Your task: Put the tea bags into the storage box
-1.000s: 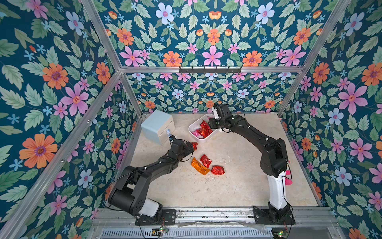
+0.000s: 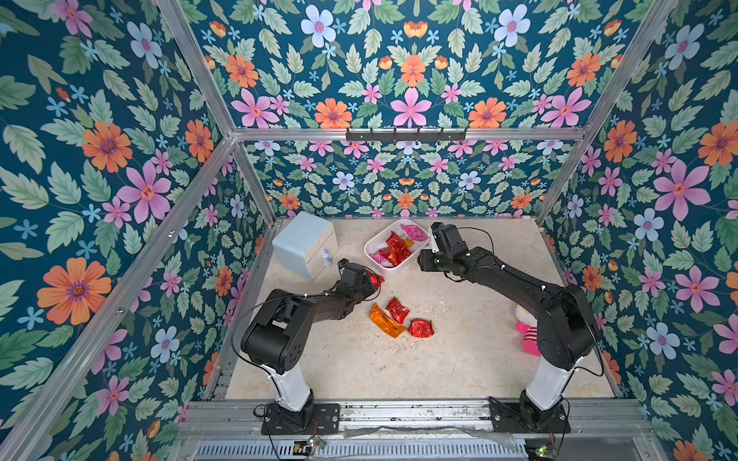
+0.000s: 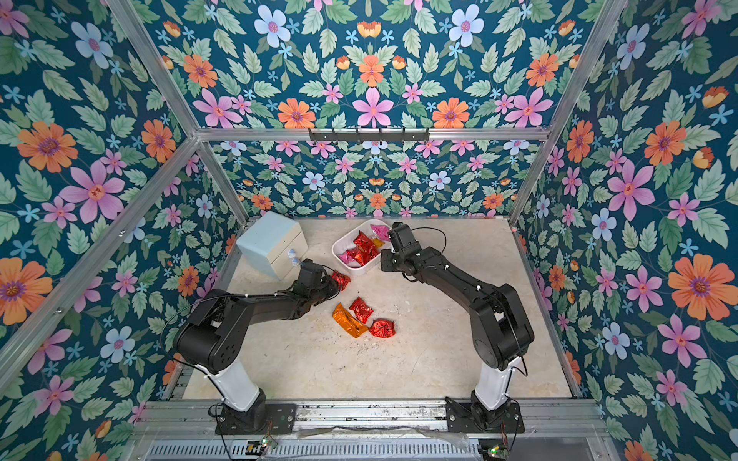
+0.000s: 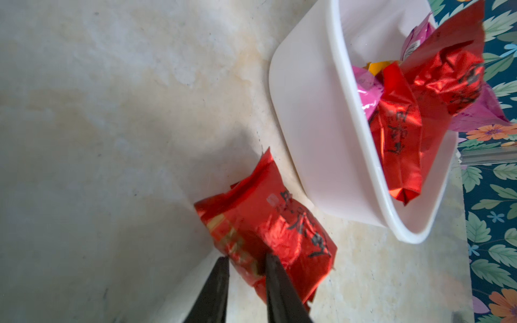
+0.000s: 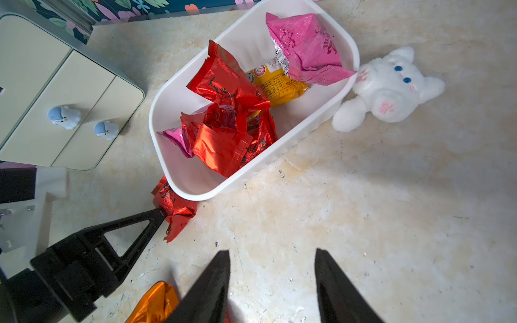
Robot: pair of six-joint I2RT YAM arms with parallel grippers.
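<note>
The white storage box holds red, pink and yellow tea bags. A red tea bag lies on the table against the box's near left end. Over its lower edge is my left gripper, its fingers a little apart; no firm hold shows. My right gripper stands open with nothing between its fingers, by the box's right side. In front of the box lie an orange tea bag and two red ones, the upper red bag and the lower red bag.
A pale blue cabinet stands at the back left, close to the left gripper. A white plush toy touches the box's right end. Another pink and white toy is partly behind the right arm. The table's front left is clear.
My left gripper has shifted toward the red bag by the box. The right gripper has drawn back from over the box to its right, uncovering the pink bag inside.
</note>
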